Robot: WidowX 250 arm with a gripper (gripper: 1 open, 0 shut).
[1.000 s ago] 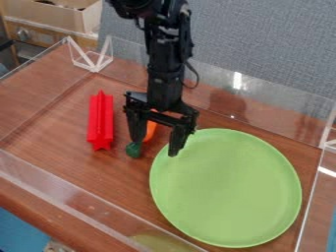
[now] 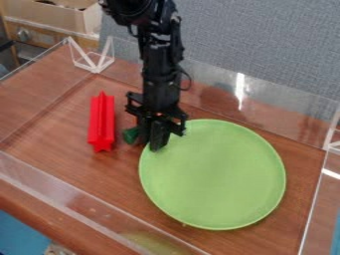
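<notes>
The black arm's gripper (image 2: 157,131) is low over the wooden surface at the upper-left rim of a large green plate (image 2: 213,184), its fingertips at that rim. A small green object (image 2: 130,134) is partly visible just left of the fingers, mostly hidden by them. A red elongated block (image 2: 101,122) lies to the left. Whether the fingers hold anything is unclear.
Clear panels edge the wooden surface (image 2: 60,120), with white brackets (image 2: 90,58) at the back left. A cardboard box (image 2: 51,15) stands beyond. The left part of the surface is otherwise clear.
The gripper has shifted slightly left, its fingers closer together. The green plate has moved left and up toward the gripper. An orange object seen behind the fingers a second ago is now hidden.
</notes>
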